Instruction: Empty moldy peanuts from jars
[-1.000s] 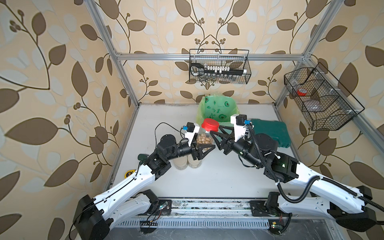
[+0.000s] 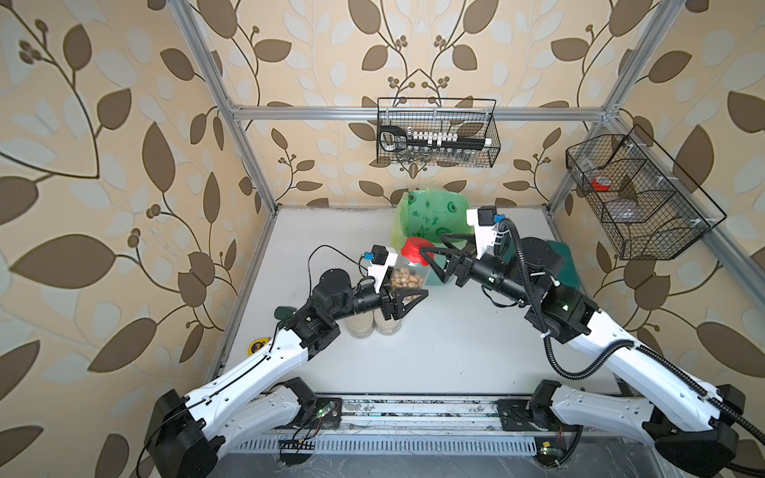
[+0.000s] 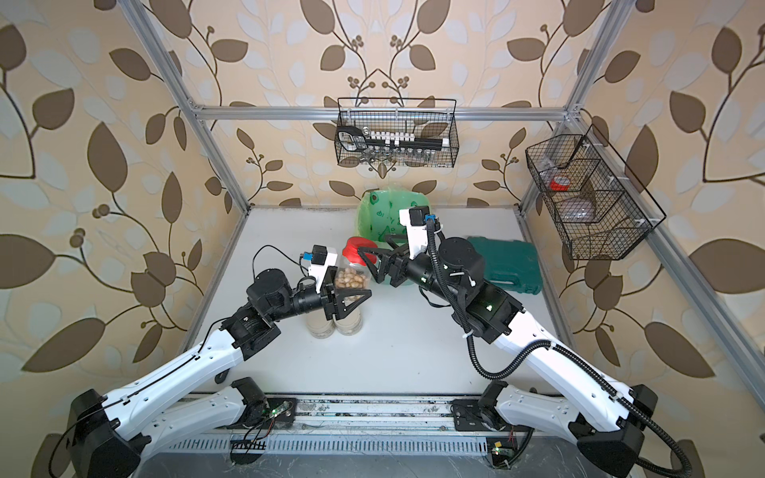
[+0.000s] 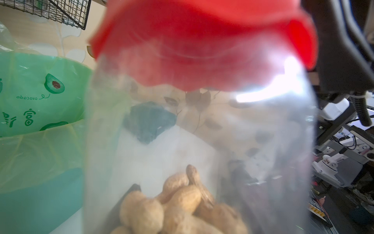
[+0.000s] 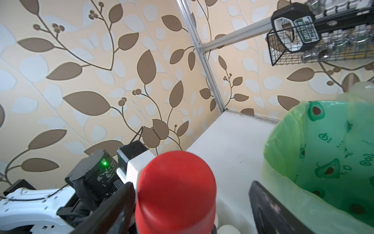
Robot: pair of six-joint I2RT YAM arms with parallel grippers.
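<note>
A clear jar [image 2: 406,278] with peanuts [image 4: 181,202] and a red lid [image 5: 175,187] is held up in my left gripper [image 2: 406,296], which is shut on it. In the right wrist view the lid lies between the blurred fingers of my right gripper, which stands open, the left finger close by the lid and the right finger apart from it. Two more jars [image 2: 359,323] stand on the white table beneath, their contents unclear. A green lined bin [image 3: 382,208] stands behind the held jar.
A teal case [image 3: 506,263] lies at the right rear. Wire baskets [image 2: 438,151] hang on the back and right walls. A cable runs over the left of the table, whose front middle is clear.
The right arm has risen, its gripper shifting up beside the red lid. The left arm and jar look unchanged.
</note>
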